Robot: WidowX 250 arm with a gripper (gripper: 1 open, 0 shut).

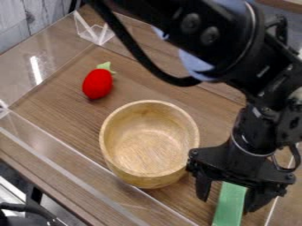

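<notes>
My gripper [239, 177] hangs low at the bottom right, its dark fingers over the top of a green elongated object [229, 210]; whether it grips it cannot be told. To its left sits an empty tan bowl [141, 141]. A red object with a small green tip [98, 83] lies at the upper left.
The wooden surface [59, 124] is fairly clear left of the bowl. The arm fills much of the upper middle and right of the view. A clear crumpled item [92, 25] lies at the top left.
</notes>
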